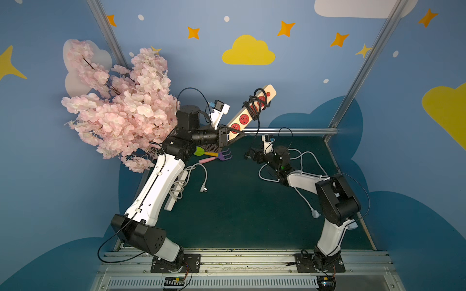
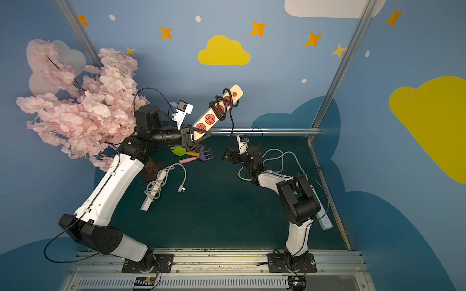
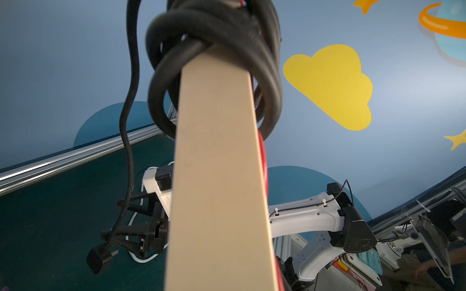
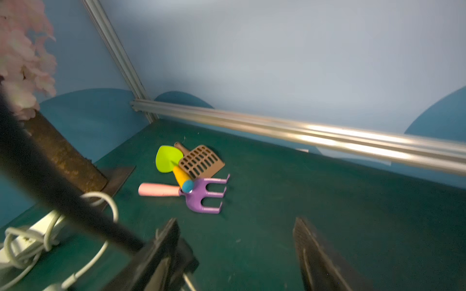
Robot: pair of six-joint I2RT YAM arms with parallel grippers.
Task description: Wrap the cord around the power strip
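Observation:
The cream power strip [image 1: 240, 117] with red sockets is held up, slanting, by my left gripper [image 1: 235, 134], which is shut on its lower end. Several loops of black cord [image 3: 208, 24] circle the strip toward its far end. From those loops a loose length hangs down, ending in a black plug [image 3: 99, 258]. My right gripper stands open below the strip, its gap empty. In the right wrist view the cord slants down to the plug, which is partly hidden by the left finger [image 4: 160, 247]; whether they touch I cannot tell.
A white power strip with grey cord [image 2: 155, 189] lies on the left, and another white strip [image 2: 324, 220] on the right. Toy garden tools [image 4: 201, 194] lie at the back left, near pink blossoms [image 1: 131, 106]. The middle table is clear.

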